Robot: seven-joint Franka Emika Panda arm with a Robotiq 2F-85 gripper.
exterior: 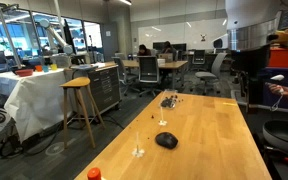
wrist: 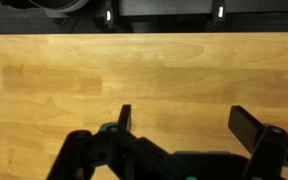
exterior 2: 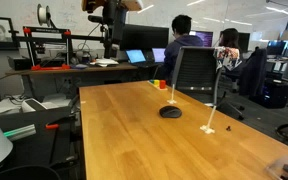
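Note:
My gripper stands open, with bare wood of the table (wrist: 174, 75) below it and nothing between its fingers. In the first exterior view the arm (exterior: 246, 45) hangs at the right side of the table, and the gripper's fingers are hard to make out there. A black mouse-shaped object (exterior: 166, 141) lies on the tabletop, well apart from the gripper; the second exterior view shows the same dark object (exterior 2: 170, 111) near the middle of the table. The wrist view does not include it.
Two thin white upright sticks on small bases, one nearer (exterior: 138, 152) and one farther (exterior: 163, 122), stand near the dark object. Small clutter (exterior: 170, 100) lies at the table's far end. A red-topped item (exterior: 94, 174) is at the near corner. Much of the tabletop is clear.

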